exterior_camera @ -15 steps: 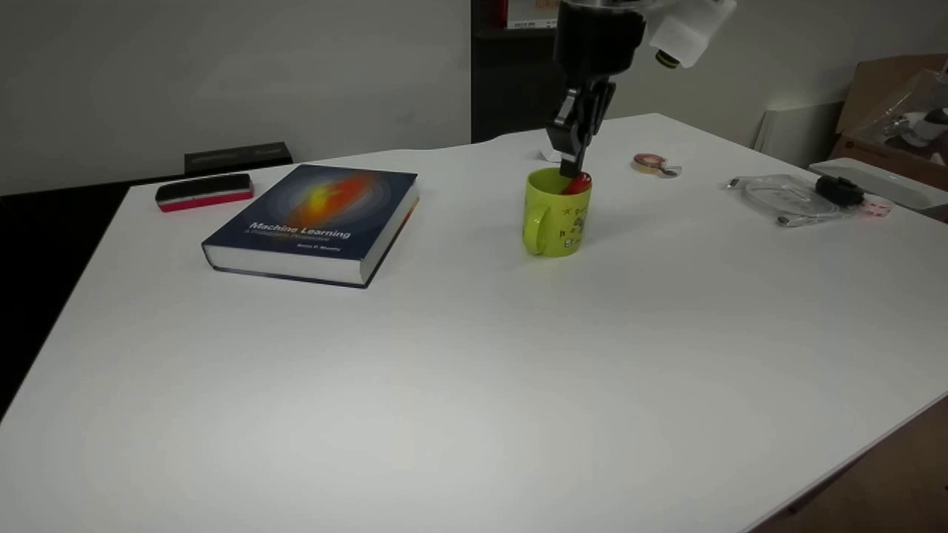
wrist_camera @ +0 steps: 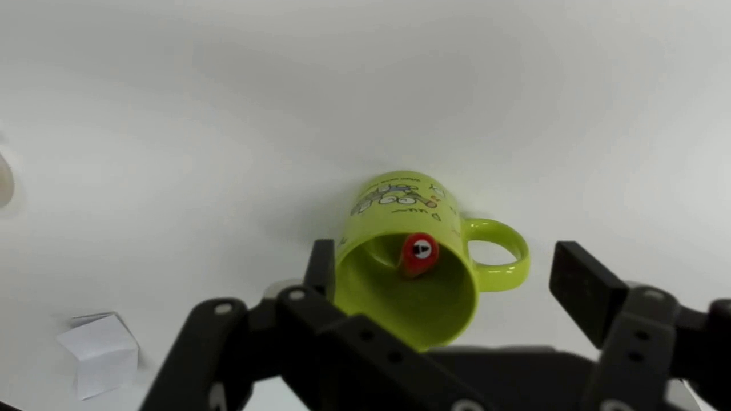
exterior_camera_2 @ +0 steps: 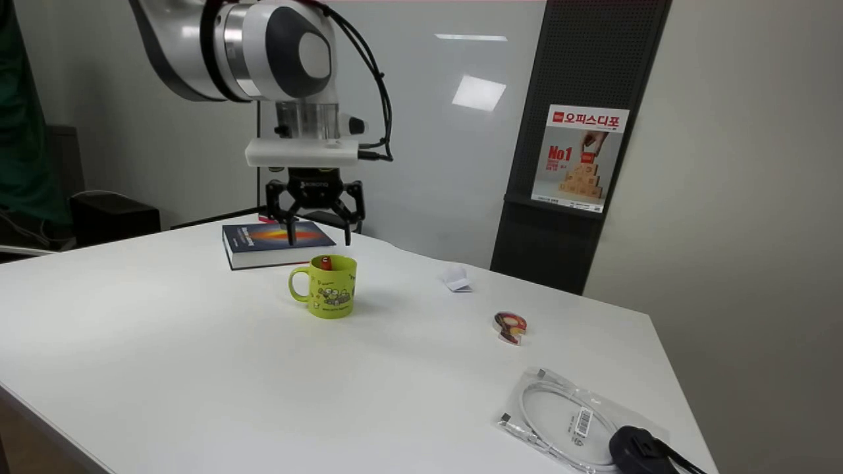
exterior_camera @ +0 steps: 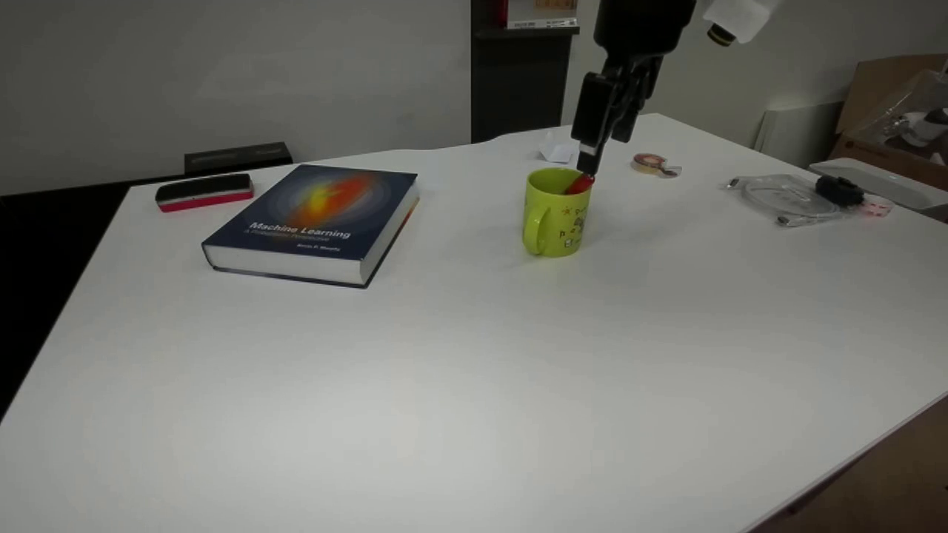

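A lime-green mug (exterior_camera_2: 338, 286) with printed cartoons stands upright on the table. A red-tipped pen or marker (wrist_camera: 419, 252) leans inside it, its round end showing a white mark; the rest is down in the mug (wrist_camera: 384, 205). My gripper (exterior_camera_2: 320, 240) hangs a little above the mug's rim, fingers pointing down and well apart, with nothing held between them. From the wrist, the mug appears between the left finger and the right one, handle toward the right. In exterior view 1 the near fingertip (exterior_camera: 587, 158) overlaps the red end of the pen.
A thick Machine Learning book (exterior_camera: 311, 218) lies left of the mug, an eraser (exterior_camera: 206, 192) beyond it. Folded paper (exterior_camera_2: 456, 278), a tape roll (exterior_camera_2: 510, 324) and a bagged cable (exterior_camera_2: 553, 419) lie on the other side. The front of the table is bare.
In exterior view 1 my gripper has shifted up and to the right, away from the mug's rim. The mug and the red pen stay in place.
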